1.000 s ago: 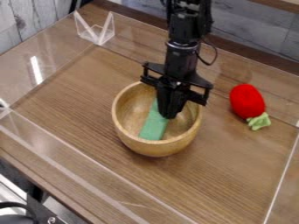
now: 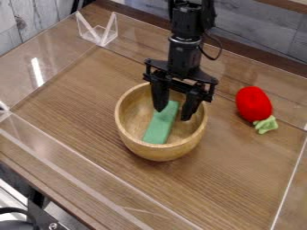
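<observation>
A yellow bowl (image 2: 162,147) stands in the middle of the wooden table (image 2: 72,135), with a green object (image 2: 160,127) lying inside it. My black gripper (image 2: 175,106) is open over the back part of the bowl, one finger on each side, low near the rim and the upper end of the green object. Nothing shows held between the fingers.
A red object (image 2: 253,104) with a small green piece (image 2: 267,122) lies to the right of the bowl. A transparent item (image 2: 100,29) is at the back left. The left and front of the table are clear.
The gripper has risen and moved slightly back from low over the green object, uncovering more of it and the bowl's inside. The green object stays in the bowl.
</observation>
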